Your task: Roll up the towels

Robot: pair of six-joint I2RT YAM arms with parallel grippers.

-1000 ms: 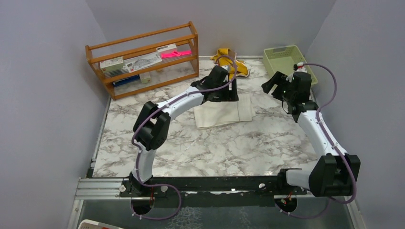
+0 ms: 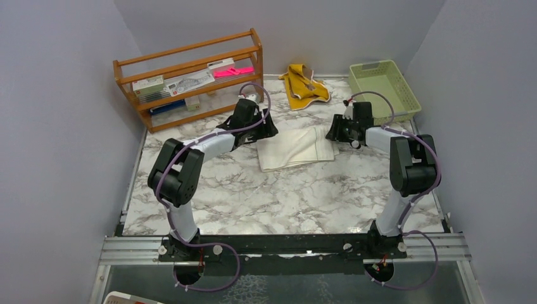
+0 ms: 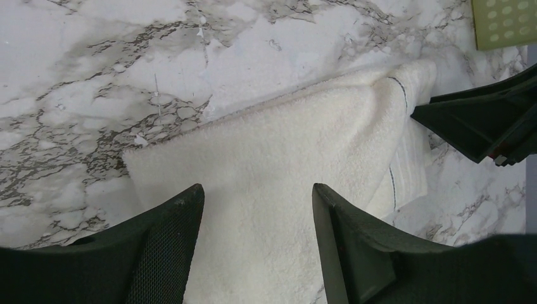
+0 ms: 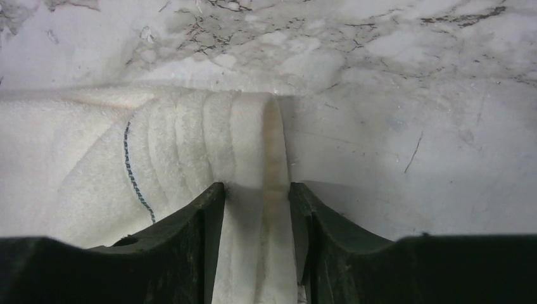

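A white towel (image 2: 291, 151) lies folded flat in the middle of the marble table, with a thin dark line (image 4: 132, 166) across its right part. Above the towel's left end my left gripper (image 2: 271, 124) stands open, the towel's surface and bare marble showing beyond its fingers (image 3: 171, 234). My right gripper is at the towel's right end. Its part-open fingers stand on either side of the towel's right edge; whether they press on the cloth cannot be told. Behind lies a crumpled yellow cloth (image 2: 305, 87).
A wooden rack (image 2: 190, 64) holding boxes stands at the back left. The green basket (image 2: 381, 69) is at the back right, close behind my right gripper. The front half of the table (image 2: 285, 202) is clear.
My left gripper has moved left along the towel. The right gripper has come in from the right to the towel's right end, and its fingers have drawn closer together.
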